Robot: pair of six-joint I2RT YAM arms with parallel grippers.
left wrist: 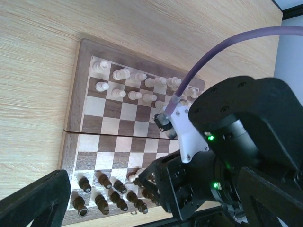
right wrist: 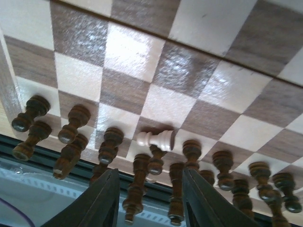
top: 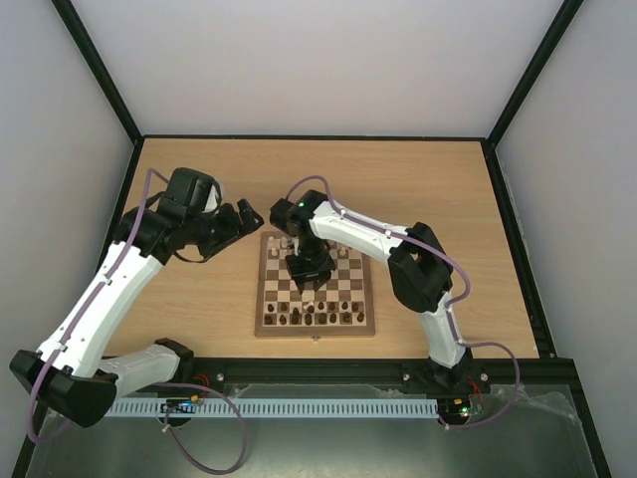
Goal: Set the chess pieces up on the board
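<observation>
A white piece (right wrist: 156, 140) lies on its side among the dark pieces (right wrist: 75, 124) in the right wrist view. Several dark pieces stand in two rows along the board's near side. At the far side the white pieces (left wrist: 121, 74) stand in rows. Over the near-middle of the chessboard (top: 364, 299) hangs my right gripper (top: 312, 286), fingers (right wrist: 102, 203) apart, with the white piece ahead of the gap and nothing gripped. My left gripper (top: 245, 221) is open and empty, off the board's far left corner. The right arm hides part of the board in the top view.
A fold seam crosses the middle of the board. The wooden table (top: 438, 189) lies bare behind and to the right. The table's near edge, with a dark rail (top: 318, 370), runs close to the dark pieces.
</observation>
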